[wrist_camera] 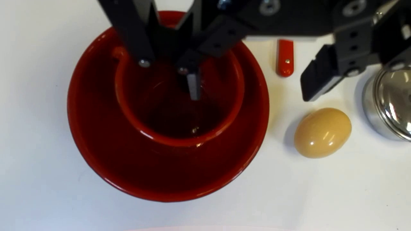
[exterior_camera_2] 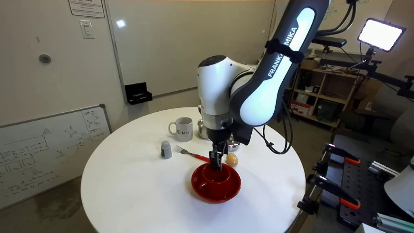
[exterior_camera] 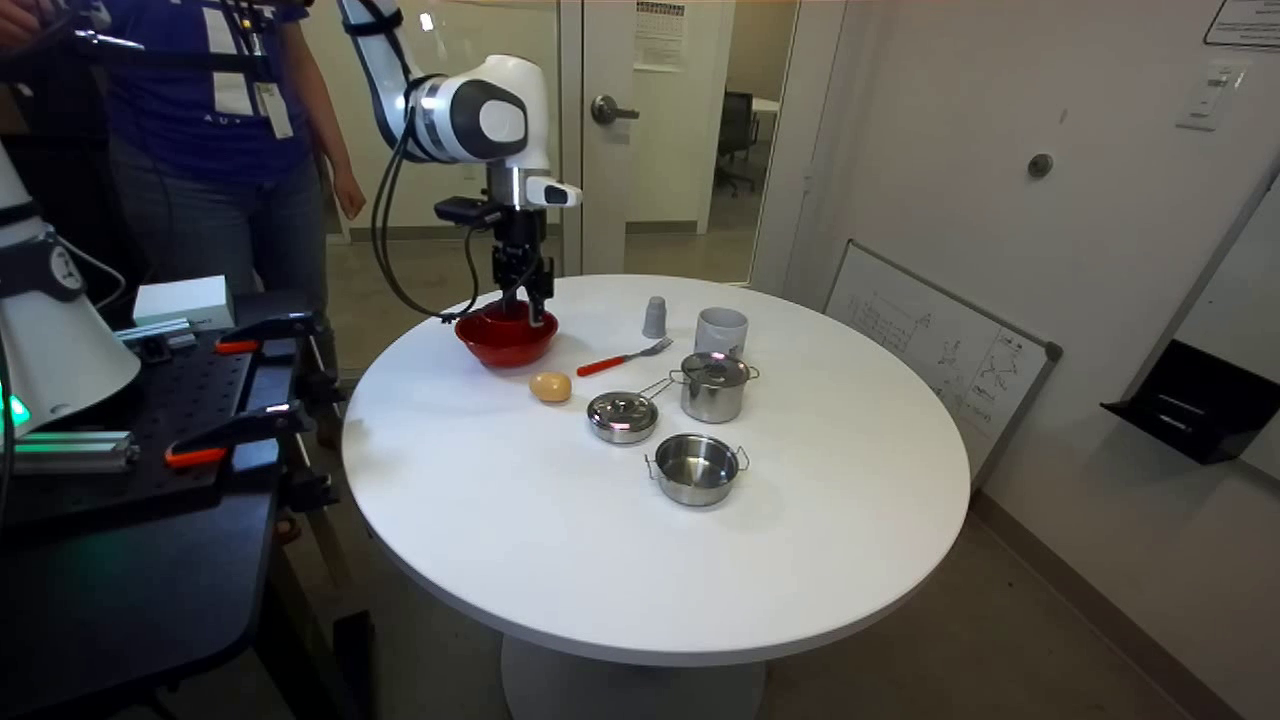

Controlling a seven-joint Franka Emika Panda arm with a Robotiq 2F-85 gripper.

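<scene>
A red bowl [exterior_camera: 506, 350] holds a smaller red cup [exterior_camera_2: 217, 175] near the table's edge. My gripper [exterior_camera: 523, 314] points down over them with its fingers apart. In the wrist view one of the fingers [wrist_camera: 193, 85] reaches over the inside of the cup [wrist_camera: 169, 119], while the other finger [wrist_camera: 321, 75] is out beyond the bowl's rim [wrist_camera: 265, 115]. The near walls of cup and bowl lie between the two fingers in that view; whether either finger touches them I cannot tell.
Close beside the bowl lies a brown egg [wrist_camera: 322, 132], with a red-handled fork [exterior_camera: 618, 360] behind it. A lidded pan [exterior_camera: 623, 415], a lidded pot [exterior_camera: 715, 390], an open pot [exterior_camera: 696, 470], a mug [exterior_camera: 721, 329] and a grey shaker [exterior_camera: 654, 317] stand farther over. The table's front is clear.
</scene>
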